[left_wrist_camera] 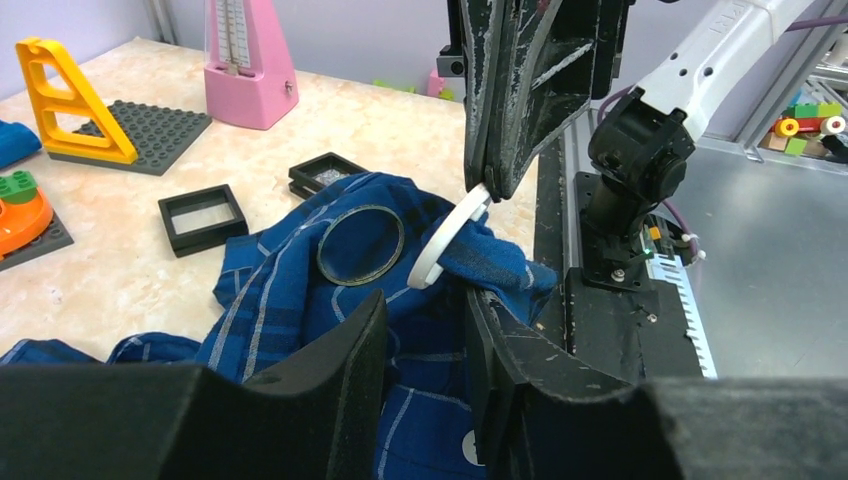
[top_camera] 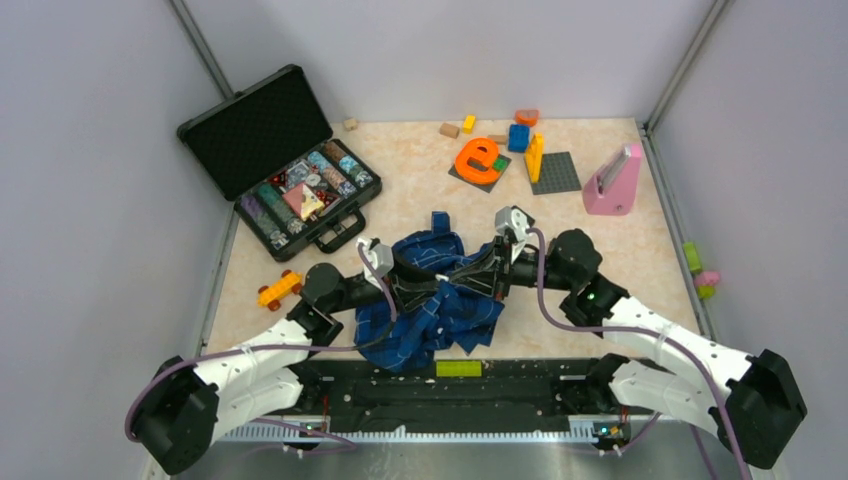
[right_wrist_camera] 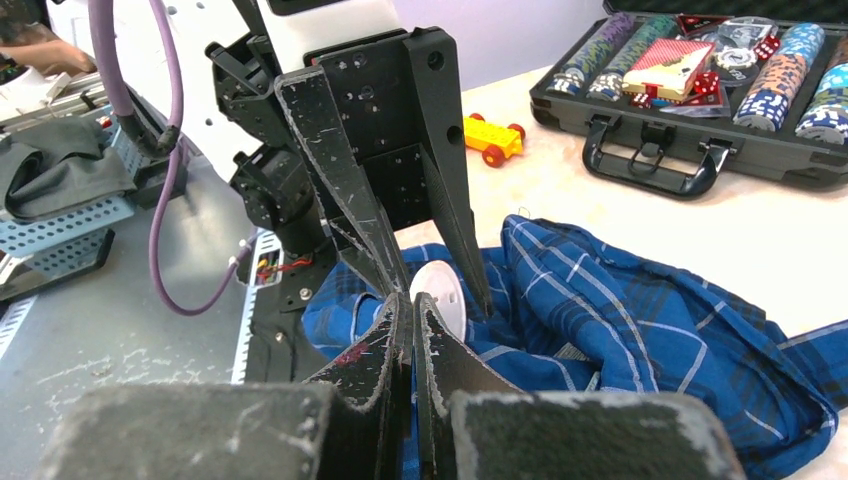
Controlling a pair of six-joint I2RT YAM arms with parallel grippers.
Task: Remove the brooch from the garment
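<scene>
A blue plaid garment (top_camera: 440,325) lies bunched at the table's front middle. My right gripper is shut on the edge of a white round brooch (left_wrist_camera: 450,240), seen nearly edge-on in the left wrist view. A fold of cloth bulges just behind the disc. My left gripper is part open, its two fingers spread around the near side of the brooch. In the right wrist view the brooch (right_wrist_camera: 440,293) shows its flat face between the left gripper's fingers (right_wrist_camera: 462,235). Whether those fingers touch it, I cannot tell.
A thin-rimmed ring (left_wrist_camera: 322,250) rests on the cloth. Two small black frames, one square (left_wrist_camera: 172,228), sit beyond it. A poker-chip case (top_camera: 330,240) stands open at back left, a yellow toy car (top_camera: 279,290) near it. Toy bricks and a pink metronome (top_camera: 612,185) are farther back.
</scene>
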